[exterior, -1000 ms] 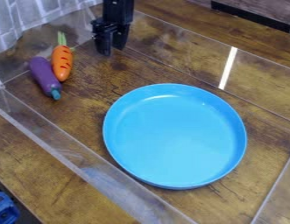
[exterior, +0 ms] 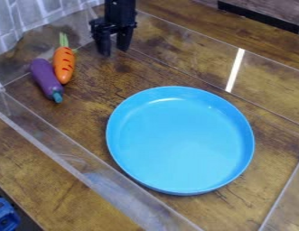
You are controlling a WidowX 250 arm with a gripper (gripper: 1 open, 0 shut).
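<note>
The black gripper (exterior: 113,36) is at the top, left of centre, over the back of the wooden table and behind the vegetables; it is open, with a gap between its two fingers. An orange toy carrot (exterior: 65,65) with a green top lies at the left, and a purple toy eggplant (exterior: 45,78) lies beside it, to its left. A large blue plate (exterior: 180,140) rests in the front right part of the table, apart from both vegetables.
A clear plastic edge (exterior: 79,164) runs along the left and front. A blue object (exterior: 2,217) shows at the bottom left corner. Bare wood (exterior: 176,63) fills the middle and back right, with a bright strip of light on it.
The gripper has shifted very slightly at the back. The vegetables and the plate stay where they were.
</note>
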